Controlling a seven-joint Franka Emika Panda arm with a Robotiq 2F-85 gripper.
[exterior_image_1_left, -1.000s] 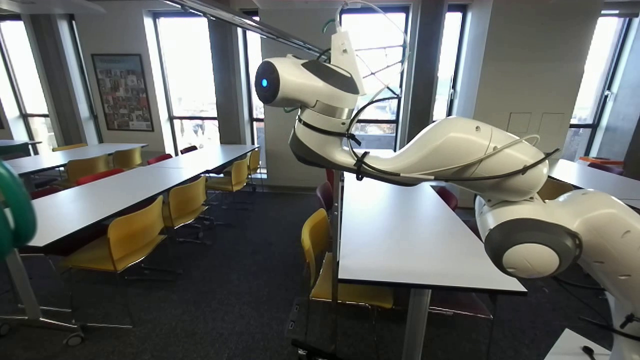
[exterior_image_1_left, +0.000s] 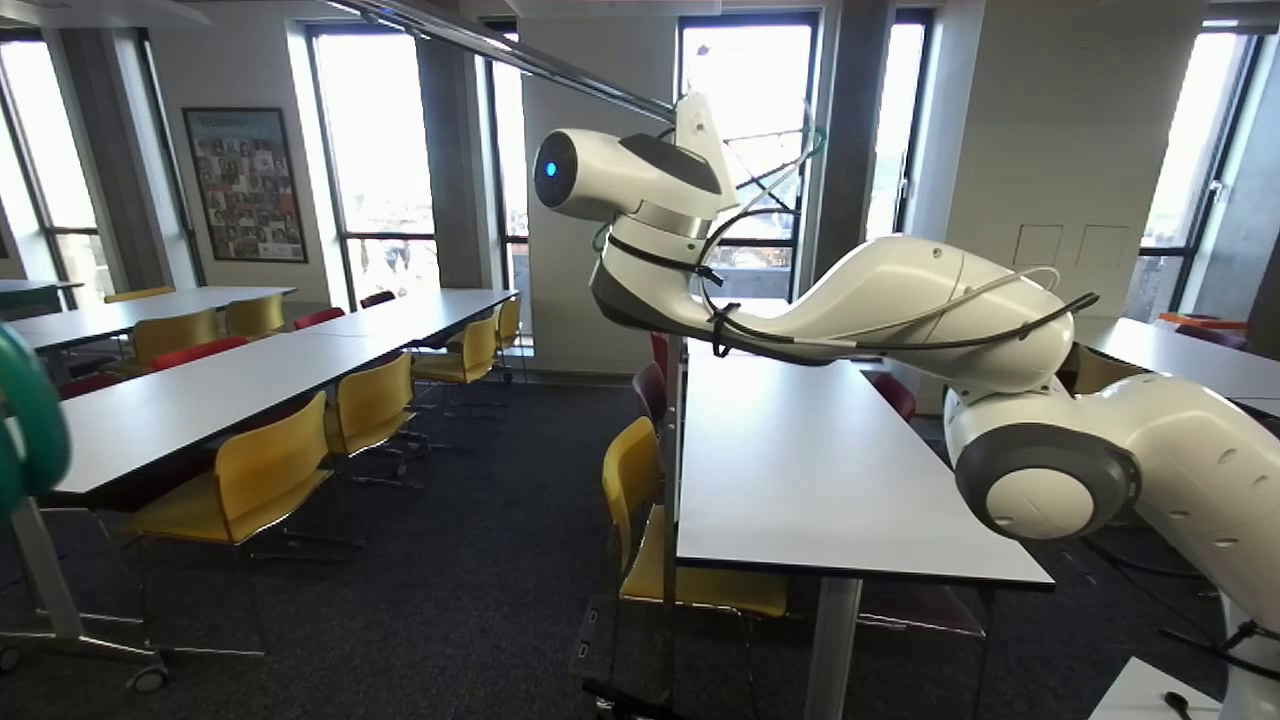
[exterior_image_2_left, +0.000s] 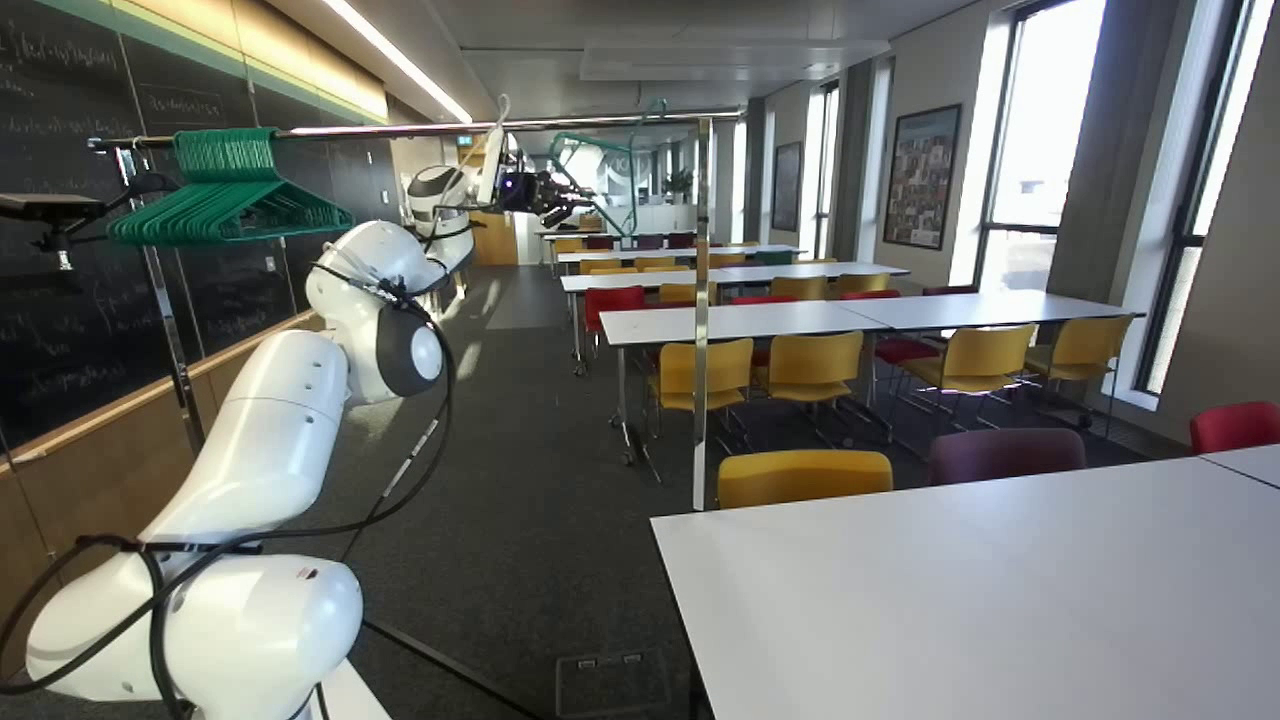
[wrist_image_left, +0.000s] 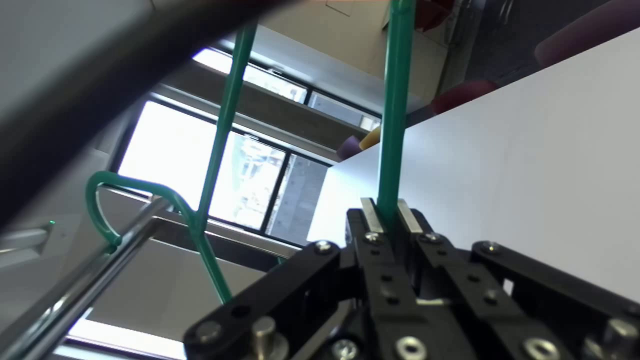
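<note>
A green hanger (wrist_image_left: 394, 108) runs down between the fingers of my gripper, which is shut on one of its bars. The hanger's curved hook (wrist_image_left: 139, 182) is at the metal rail (wrist_image_left: 114, 264) in the wrist view, its tip overlapping the rail's outline; whether they touch I cannot tell. In exterior view 2 my gripper (exterior_image_2_left: 573, 204) holds the green hanger (exterior_image_2_left: 632, 180) just below the rail (exterior_image_2_left: 480, 126), near its far upright. Exterior view 1 hides the gripper behind the white arm (exterior_image_1_left: 666, 204); only a little green shows beyond it.
Several green hangers (exterior_image_2_left: 240, 198) hang together at the other end of the rail. A metal upright (exterior_image_2_left: 702, 360) supports the rail beside the arm. White tables (exterior_image_1_left: 828, 468) and yellow chairs (exterior_image_1_left: 276, 468) stand around, with open floor between.
The wrist has moved right and slightly down in exterior view 1. The green hook that showed above it is no longer there; green now shows farther right.
</note>
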